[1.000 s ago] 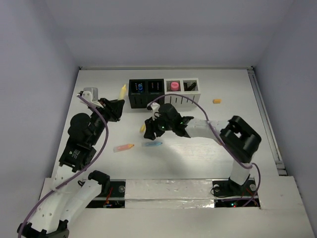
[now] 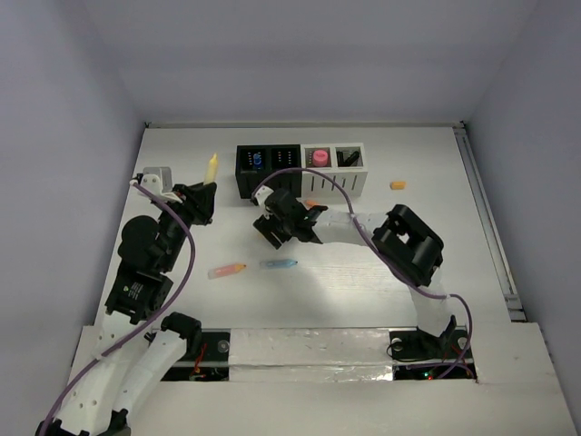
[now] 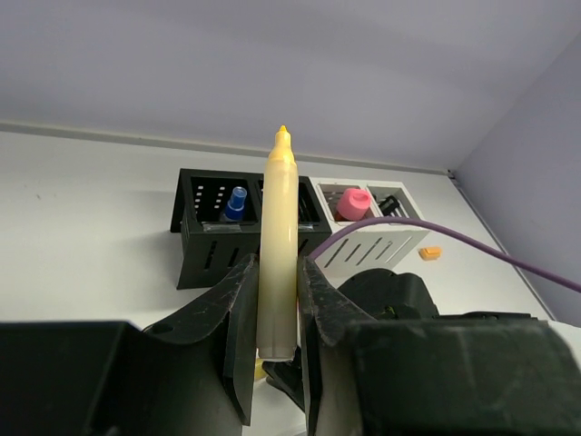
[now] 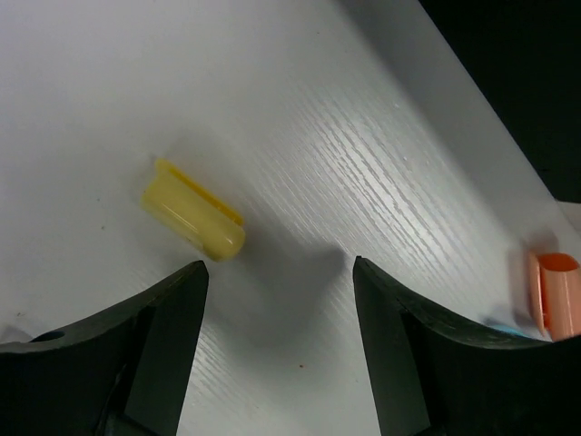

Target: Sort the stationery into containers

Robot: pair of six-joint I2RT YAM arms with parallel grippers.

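Note:
An upright yellow marker [image 3: 278,254] is held by my left gripper, left of the containers in the top view. My right gripper is open low over the table, with a yellow cap [image 4: 191,209] just beyond its fingertips. An orange cap [image 4: 554,291] lies to the right in the right wrist view. A black two-compartment container [image 2: 245,186] holds a blue item; the white one [image 2: 331,186] holds a pink item and black items. Pink [image 2: 226,271] and blue [image 2: 278,263] markers lie in front.
An orange block [image 2: 397,185] lies right of the white container. The table is clear at front right and back left. Walls stand at the back and both sides, and a purple cable arches over the right arm.
My right gripper has moved leftward and a little back over the yellow cap. My left gripper, with the marker, has shifted left since a second ago.

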